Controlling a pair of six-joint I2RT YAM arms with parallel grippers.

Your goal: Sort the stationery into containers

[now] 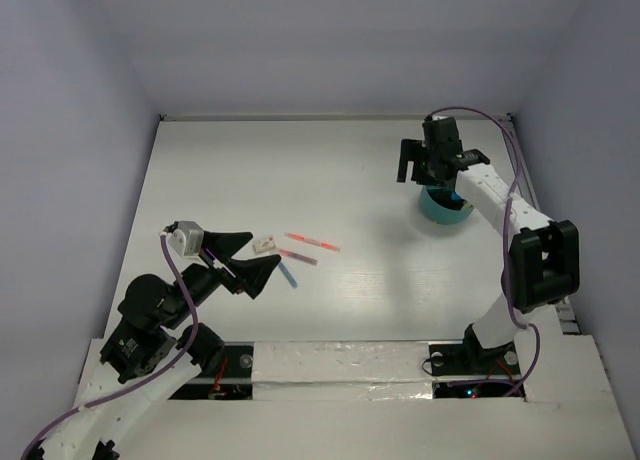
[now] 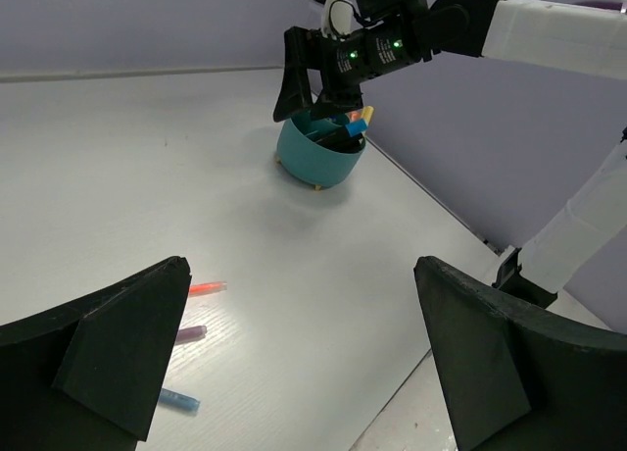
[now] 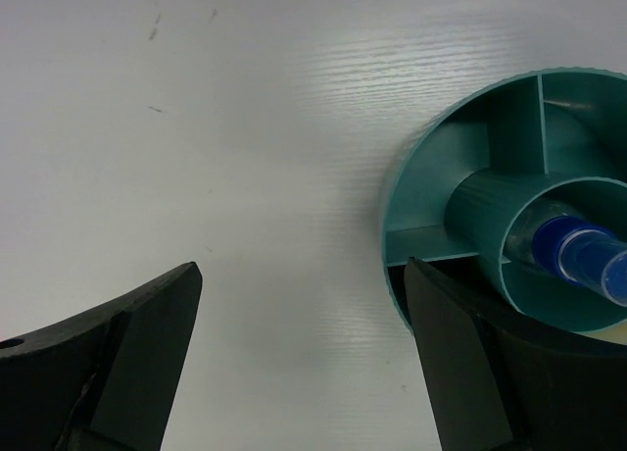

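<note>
A teal round organizer (image 1: 445, 210) stands at the back right, with items in its compartments, including a blue-capped clear one (image 3: 578, 255). My right gripper (image 1: 409, 160) is open above its left edge, nothing between its fingers. My left gripper (image 1: 250, 260) stands open at the lower left, empty. Loose on the table lie an orange-red stick (image 1: 312, 241), a purple stick (image 1: 298, 257), a blue stick (image 1: 288, 275) and a small pale piece (image 1: 264, 244), probably an eraser, though too small to tell.
The white tabletop (image 1: 220, 160) is otherwise clear at the back. Grey walls enclose it at the back and both sides.
</note>
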